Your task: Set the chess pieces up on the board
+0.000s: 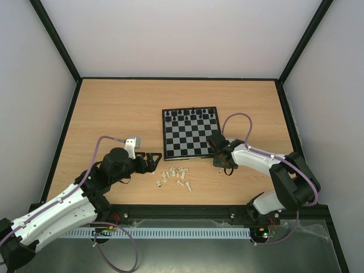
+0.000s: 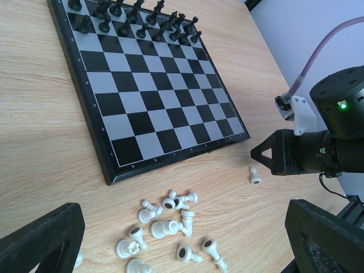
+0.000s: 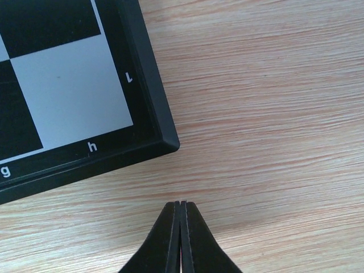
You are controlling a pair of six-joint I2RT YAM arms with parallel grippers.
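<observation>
The chessboard (image 1: 163, 136) lies mid-table, with black pieces (image 2: 160, 7) on its far rows. Beside its near right corner, my right gripper is shut, its fingertips pressed together with only bare wood showing around them. A lone white piece lies on the table close to that gripper, outside its fingers; the right wrist view does not show it. Several white pieces (image 2: 165, 228) lie loose in front of the board's near edge. My left gripper stands open and empty above the table, its fingers wide apart.
A small grey camera (image 1: 135, 141) sits on the left gripper. Bare table (image 1: 125, 102) is free left of the board, and wood is clear to its right. Dark frame bars (image 1: 170, 211) run along the table's front edge.
</observation>
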